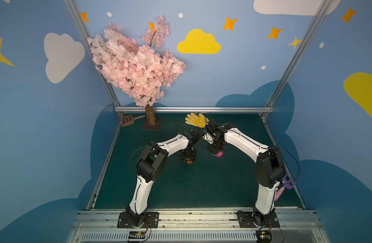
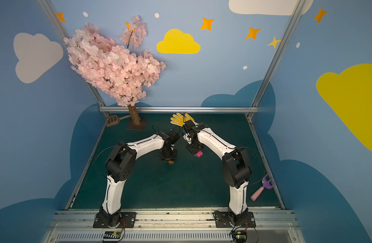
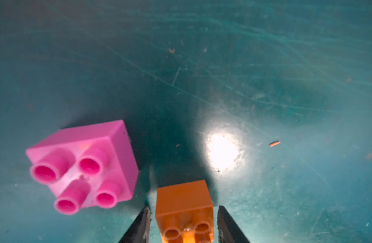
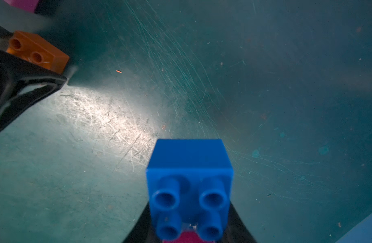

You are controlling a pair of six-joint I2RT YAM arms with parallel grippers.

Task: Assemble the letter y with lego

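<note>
In the left wrist view, an orange brick stands on the green table between the fingers of my left gripper, which is shut on it. A loose pink brick, studs up, lies apart from it on the left. My right gripper is shut on a joined piece with a blue brick in front and a dark pink brick behind, mostly hidden. From the top left, the piece's pink part pokes out below the right gripper, and the orange brick below the left one.
A yellow glove lies at the back, near the right arm's wrist. A purple-pink fork rests by the right edge, and a brown slotted scoop by the tree at back left. The table's front middle is clear.
</note>
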